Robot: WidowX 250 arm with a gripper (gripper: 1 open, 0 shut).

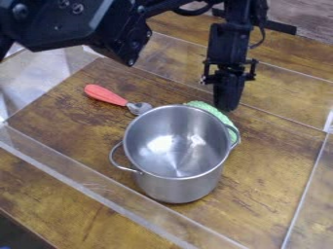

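Note:
My gripper (228,95) points down at the upper right of the camera view, above the wooden surface just behind a pale green object (213,114). It looks shut, with nothing visible between its fingers. A steel pot (176,170) with two side handles stands in front, partly hiding the green object. To its left lies a utensil with an orange handle (107,95) and a metal end.
The wooden table (267,175) is clear at the right and lower left. Transparent strips cross it along the left and back. My black arm covers much of the top left.

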